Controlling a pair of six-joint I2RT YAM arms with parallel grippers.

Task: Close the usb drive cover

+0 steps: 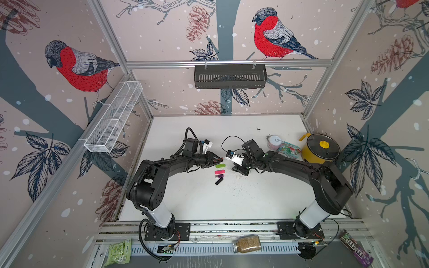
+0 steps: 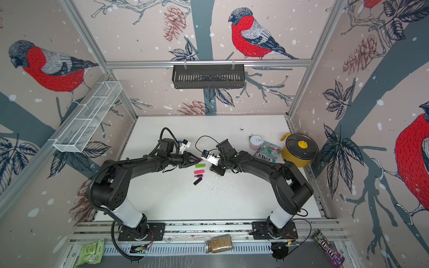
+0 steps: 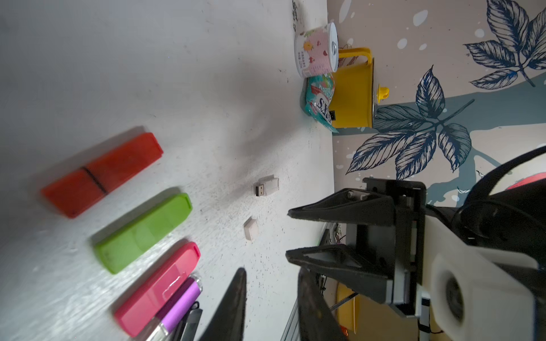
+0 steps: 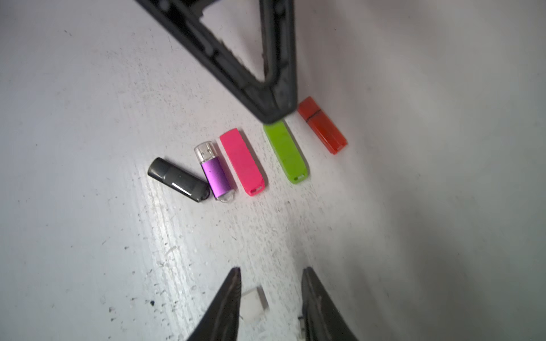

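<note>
The small white cap (image 3: 250,229) lies loose on the table, apart from the white USB drive (image 3: 269,186), whose metal plug is bare. In the left wrist view my right gripper hangs to the right of both, open and empty. From the right wrist view, the cap (image 4: 253,304) shows low between the fingers of my right gripper, down on the table beneath them; only a dark edge of the plug appears by the right finger. My left gripper is open above the table, nothing between its fingertips.
Other drives lie in a row to the left: red (image 4: 323,126), green (image 4: 286,152), pink (image 4: 243,162), purple (image 4: 215,173) and black (image 4: 178,180). A yellow pot (image 1: 315,154), a pink can (image 1: 274,141) and a snack bag (image 1: 289,149) stand back right. The front table is clear.
</note>
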